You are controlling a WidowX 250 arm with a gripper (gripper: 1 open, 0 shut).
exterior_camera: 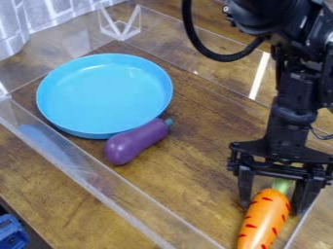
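My black gripper [274, 189] is low at the lower right, its fingers around the green top of an orange toy carrot [262, 226] lying on the wooden surface along the clear wall. Whether the fingers press on it is hard to tell. A purple toy eggplant [131, 145] lies left of centre, below a blue plate [58, 97].
Clear low walls edge the wooden work area on the left and right. A blue object [8, 233] sits outside at the lower left. The middle of the wood between eggplant and gripper is free.
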